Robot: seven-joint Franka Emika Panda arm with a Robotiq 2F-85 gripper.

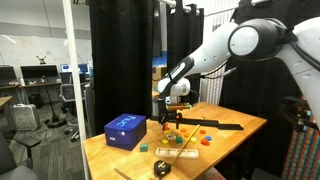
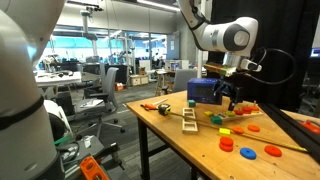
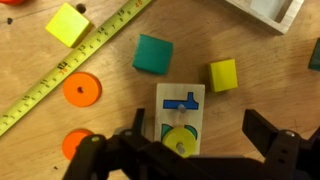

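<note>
In the wrist view, my gripper is open, its two dark fingers spread on either side of a small wooden board (image 3: pixel 181 118). The board carries a blue piece (image 3: pixel 180 104) and a yellow round piece (image 3: pixel 180 140). Nothing shows held between the fingers. Around it lie a green block (image 3: pixel 153 54), a yellow block (image 3: pixel 223 74) and orange discs (image 3: pixel 82 89). From the side, the gripper (image 1: pixel 172 122) hangs over the far part of the table; its height above the board is hard to judge.
A blue box (image 1: pixel 126 131) stands at the table's left. A yellow measuring stick (image 3: pixel 75 56) lies across the wood, with a yellow cube (image 3: pixel 68 25) beside it. The wooden tray (image 1: pixel 178 153) sits nearer the front edge. Several coloured discs (image 2: pixel 249 153) are scattered on the right.
</note>
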